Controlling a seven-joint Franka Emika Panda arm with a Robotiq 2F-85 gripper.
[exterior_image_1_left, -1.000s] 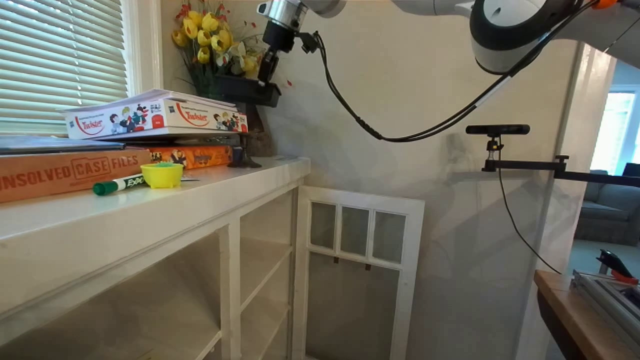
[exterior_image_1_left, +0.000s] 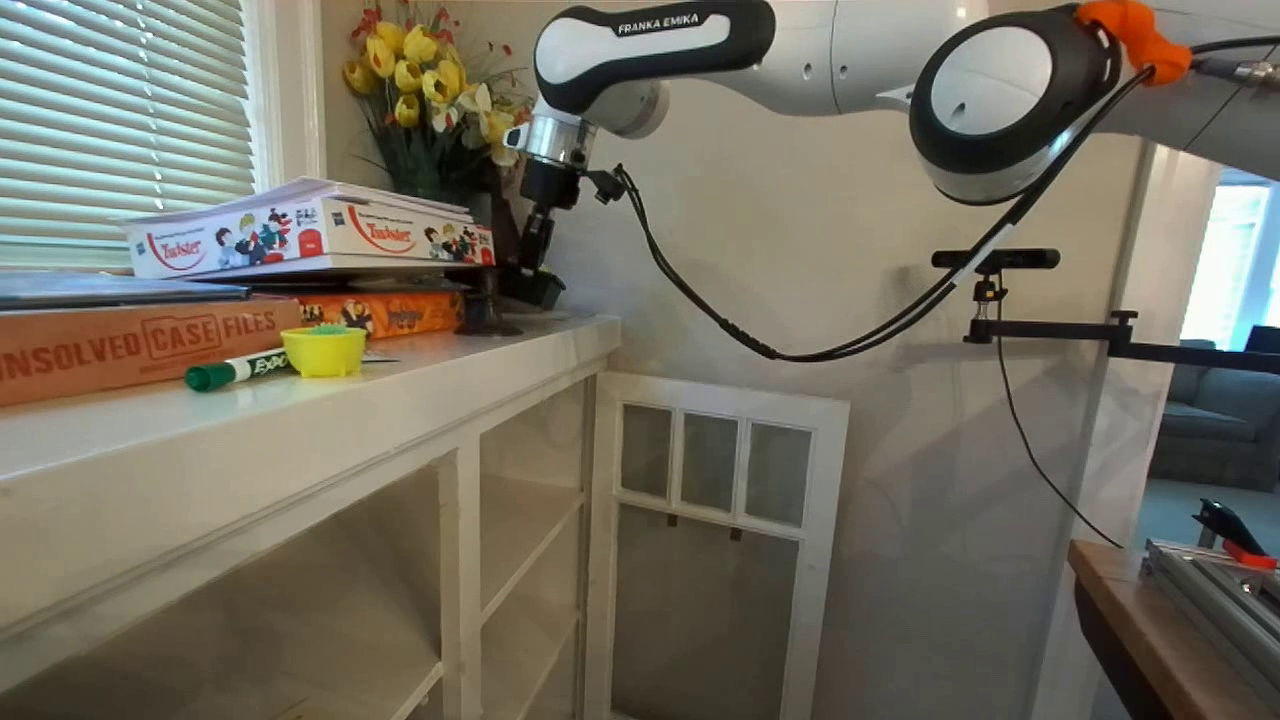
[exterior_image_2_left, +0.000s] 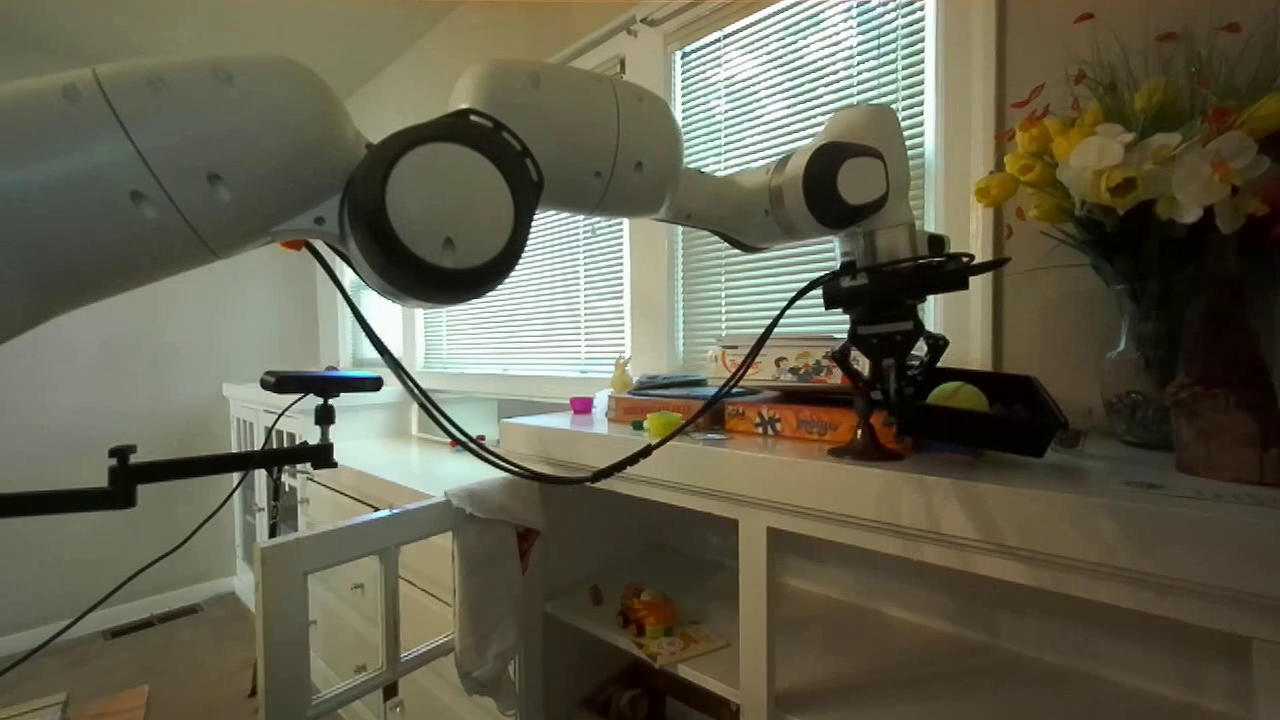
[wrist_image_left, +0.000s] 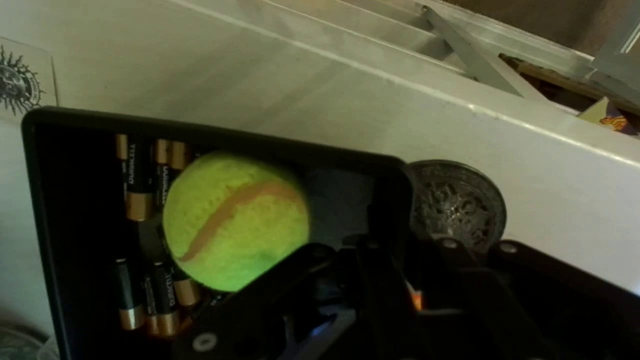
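Note:
My gripper (exterior_image_2_left: 902, 414) is shut on the near wall of a black tray (exterior_image_2_left: 990, 414), at the right end of the white shelf top. The tray looks slightly tilted in exterior view 2, and whether its underside touches the surface I cannot tell. Inside it sit a yellow-green tennis ball (wrist_image_left: 237, 222) with an orange stripe and several batteries (wrist_image_left: 147, 300) in the wrist view. From exterior view 1 the tray (exterior_image_1_left: 528, 288) is mostly hidden behind the gripper and a dark stand.
A dark metal stand (exterior_image_2_left: 866, 444) is close beside the tray. Left of it are stacked game boxes (exterior_image_1_left: 348, 234), a yellow cup (exterior_image_1_left: 324, 350) and a green marker (exterior_image_1_left: 234, 370). Flower vases (exterior_image_2_left: 1134, 372) occupy the right end. The shelf's front strip (wrist_image_left: 336, 114) is bare.
The arm has come down with the black tray in its gripper, from above the game boxes to about the level of the shelf top. The objects on the shelf look unmoved.

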